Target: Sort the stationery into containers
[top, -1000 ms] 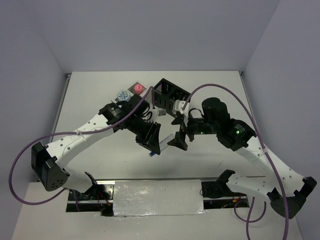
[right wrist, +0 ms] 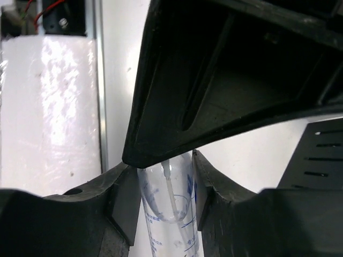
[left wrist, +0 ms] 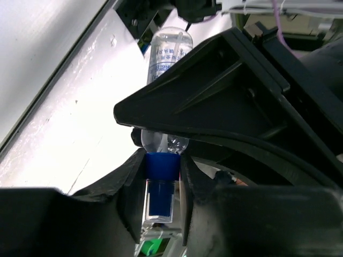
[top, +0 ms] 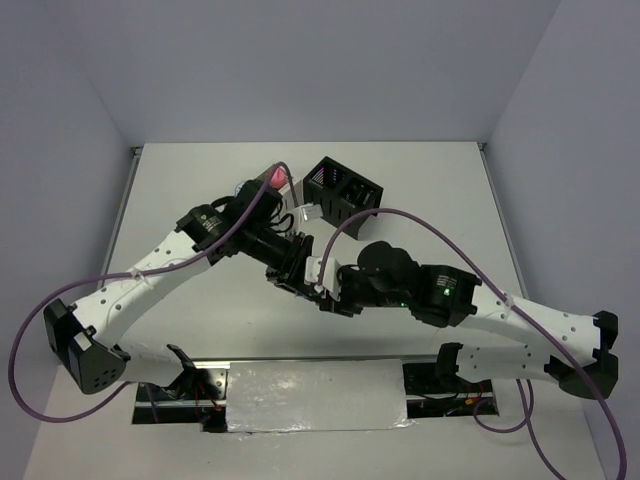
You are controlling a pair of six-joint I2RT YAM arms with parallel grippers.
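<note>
A clear spray bottle with a blue cap [left wrist: 162, 166] lies between my two grippers. In the left wrist view, my left gripper is shut on its blue cap end. The clear body [left wrist: 170, 51] with blue print passes between the right gripper's black fingers. My right gripper is shut on the clear body [right wrist: 170, 235] in the right wrist view. From the top view, both grippers meet over the middle of the table and largely hide the bottle.
A black container [top: 343, 192] with compartments stands at the back of the table. Left of it, a pink item [top: 277, 178] shows in a box partly covered by the left arm. A small pale object [top: 312, 212] lies near the left arm. White table [top: 430, 180] is clear to the right.
The right gripper has moved left and toward the left gripper and is shut on the bottle's clear body; a second ago it stood apart. The left arm has shifted slightly.
</note>
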